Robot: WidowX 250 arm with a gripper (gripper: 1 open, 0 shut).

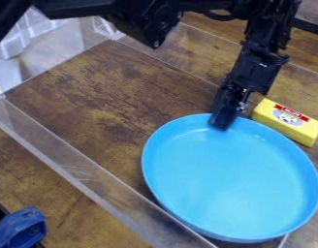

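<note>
The black gripper [227, 108] reaches down from the top right to the back rim of a large blue bowl [229, 182]. Its tip is at the rim, shut, with nothing seen between its fingers. A yellow box [286, 121] with a red label lies to the right of the gripper tip, behind the bowl.
A wooden surface [104, 102] inside clear plastic walls fills the left and middle, mostly bare. A white area [32, 66] is at the upper left. A blue object [19, 229] sits outside at the lower left.
</note>
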